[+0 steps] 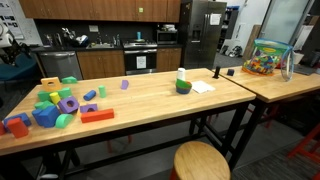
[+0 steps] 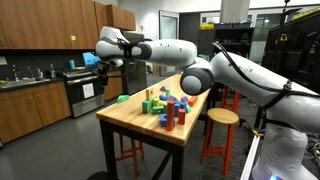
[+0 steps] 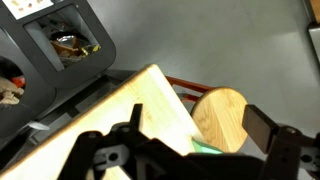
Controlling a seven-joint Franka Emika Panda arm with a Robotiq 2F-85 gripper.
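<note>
My gripper is open, with nothing between its two dark fingers. In the wrist view it hangs above the corner of a wooden table, and a green piece shows at the lower edge. Coloured blocks crowd the left end of the table in exterior view 1: a red bar, a purple ring, a blue block and an orange block. Exterior view 2 has the white arm stretched out over the table, its gripper end high and apart from the blocks.
A green bowl, a white cup and white paper lie toward the table's right end. Its middle is mostly clear. A round stool stands in front. Another table holds a bag of colourful things.
</note>
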